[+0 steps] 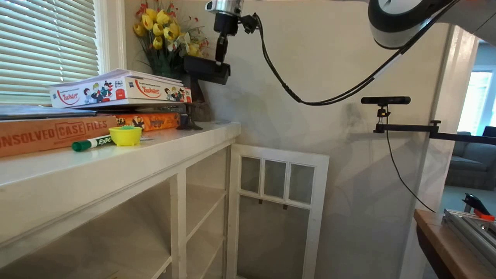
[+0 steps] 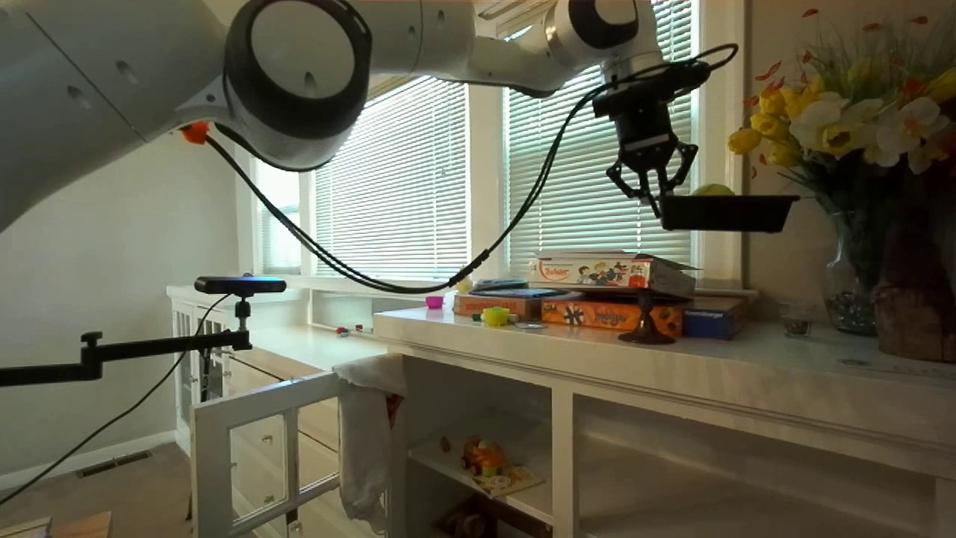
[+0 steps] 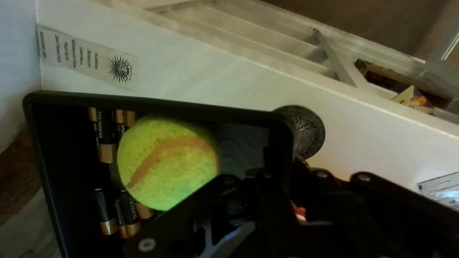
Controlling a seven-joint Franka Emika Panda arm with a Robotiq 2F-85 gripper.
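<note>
In exterior view 2 my gripper is shut on the near end wall of a black tray, which hangs level in the air above the white counter. A yellow-green tennis ball lies in the tray, as the wrist view shows, among several loose batteries; some are hidden beneath the ball. Exterior view 1 has the tray beside the flowers, higher than the board game boxes. The dark fingers cover part of the tray's end in the wrist view.
A dark candle holder stands on the counter below, close to the stacked Twister box. The flower vase is to the right. A yellow cup and a green marker lie near the counter's front edge. Bare counter shows towards the right.
</note>
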